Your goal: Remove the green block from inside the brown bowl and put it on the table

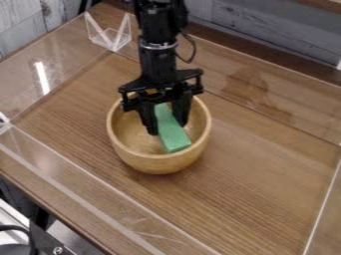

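Note:
The brown bowl stands upright on the wooden table, left of the middle of the camera view. Inside it the green block leans, its lower end towards the bowl's near right wall. Above the bowl hangs my black gripper, pointing down with its fingers at the block's upper end. The block seems to lie between the fingers, but the dark parts overlap and whether they press on it cannot be made out. The block's top is partly hidden by the gripper.
Bare table lies to the right of the bowl and in front of it. A clear plastic object stands at the back left. Dark cables and gear sit past the table's edge at the lower left.

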